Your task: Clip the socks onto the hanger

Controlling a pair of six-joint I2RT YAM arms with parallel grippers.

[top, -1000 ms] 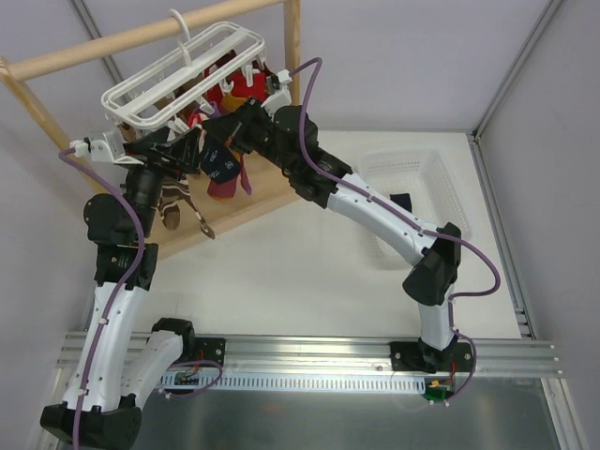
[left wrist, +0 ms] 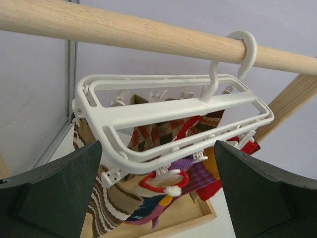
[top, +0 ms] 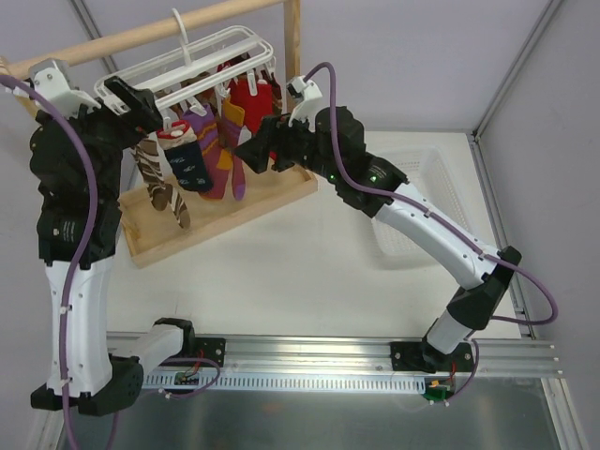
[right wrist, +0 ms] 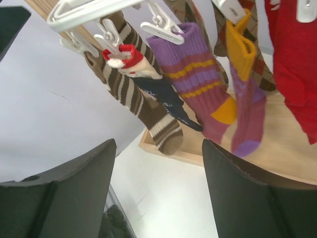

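Note:
The white clip hanger [left wrist: 158, 111] hangs from the wooden rod [top: 141, 29], with socks on its clips: striped brown [right wrist: 163, 134], navy with red-and-white cuff [top: 183, 155], purple [right wrist: 188, 69], red [right wrist: 292, 64] and others. My left gripper [top: 131, 103] stands open at the hanger's left end, facing it in the left wrist view with nothing between its fingers. My right gripper [top: 262, 145] is open in front of the hanging socks, right of the navy one, empty.
A wooden tray base [top: 150, 248] lies under the socks. A white basket [top: 436, 206] stands at the right. The white floor between them is clear.
Both grippers have drawn away from the navy sock's clip: the left up and leftward, the right toward the right. The navy sock now hangs free of them.

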